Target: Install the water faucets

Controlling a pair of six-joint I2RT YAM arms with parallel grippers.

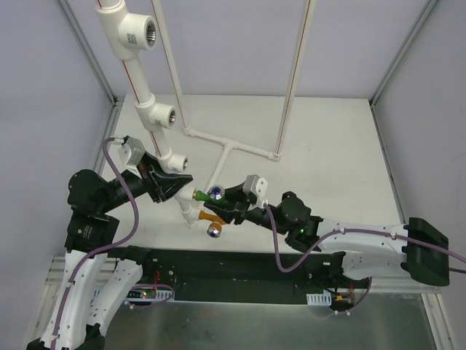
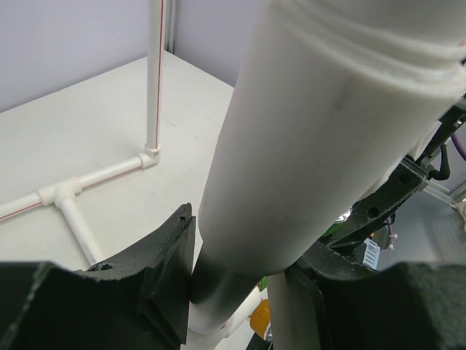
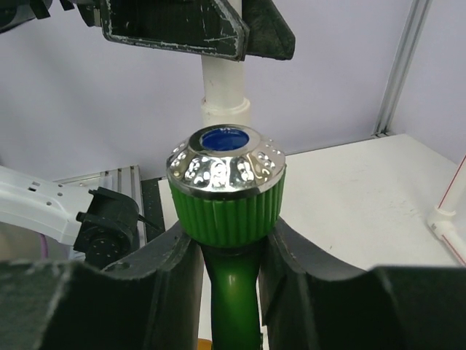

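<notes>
The green faucet (image 1: 202,196) juts right from a fitting on the white upright pipe (image 1: 161,143). Its chrome knob with a blue cap (image 3: 225,138) faces my right wrist camera. The fingers of my right gripper (image 1: 224,203) stand on either side of its green neck (image 3: 233,299), very close to it; whether both press on it cannot be told. My left gripper (image 1: 178,184) has its fingers around the white pipe (image 2: 291,146), just above the faucets; full contact there is unclear. Below the green faucet is an orange faucet (image 1: 211,216) with a chrome knob.
Higher up the pipe, several threaded sockets (image 1: 146,31) face right, bare. A thinner pipe frame (image 1: 240,146) lies across the white board (image 1: 328,168). The board's right half is clear. Both grippers are close together.
</notes>
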